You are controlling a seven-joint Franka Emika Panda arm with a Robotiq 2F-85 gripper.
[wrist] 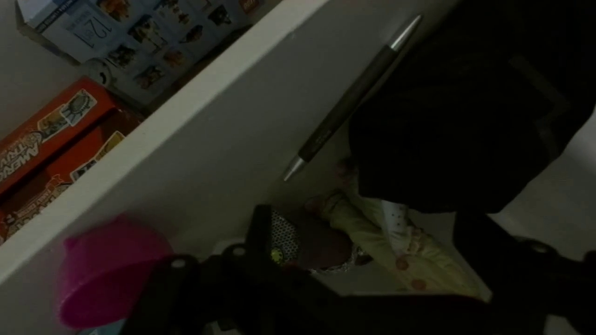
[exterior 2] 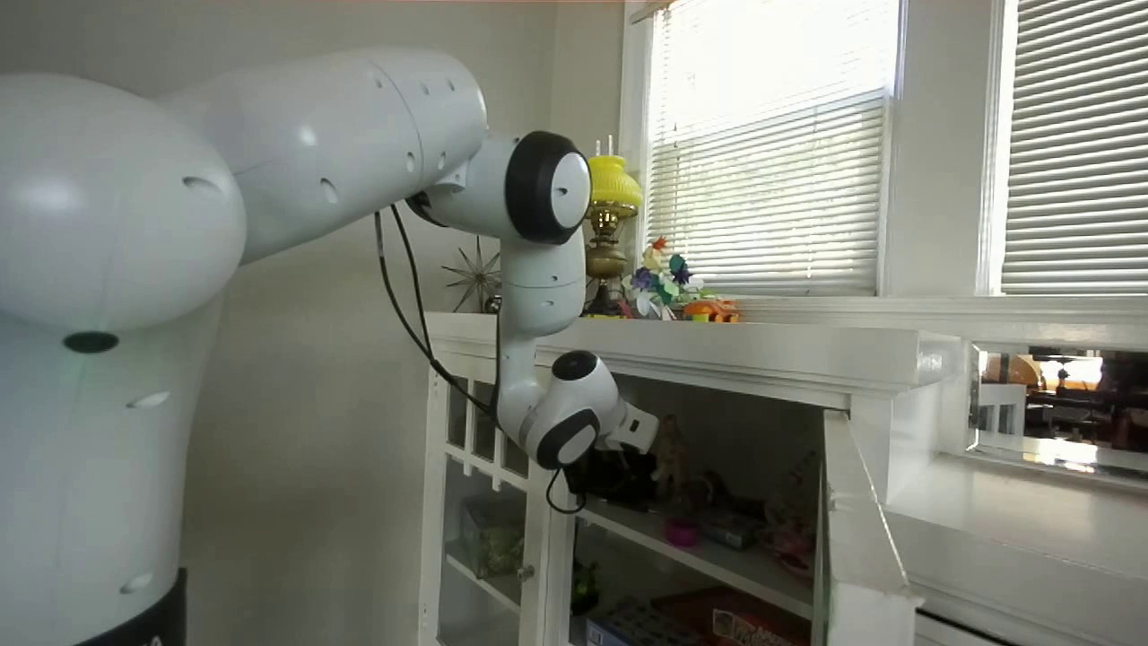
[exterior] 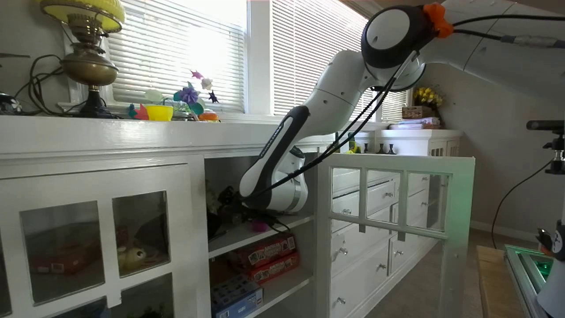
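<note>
My gripper is inside the open cabinet, at the upper shelf. In the wrist view its dark fingers stand wide apart, open. A doll-like figure (wrist: pixel 416 265) in pale yellow clothes lies on the shelf and shows in the gap between them, with nothing gripped. Beyond the fingertips lie a dark pen with silver ends (wrist: pixel 349 106) and a large black object (wrist: pixel 452 123), its nature unclear. A pink cup (wrist: pixel 111 273) sits left of the gripper near the shelf's front edge. Exterior view 1 mostly hides the fingers in shadow behind the wrist.
The cabinet's glazed door (exterior: pixel 458 222) stands open on the right, close to the arm. Red game boxes (exterior: pixel 270 257) and a blue box (exterior: pixel 238 297) are on the shelf below. A lamp (exterior: pixel 90 63) and a yellow pot (exterior: pixel 159 112) stand on the cabinet top.
</note>
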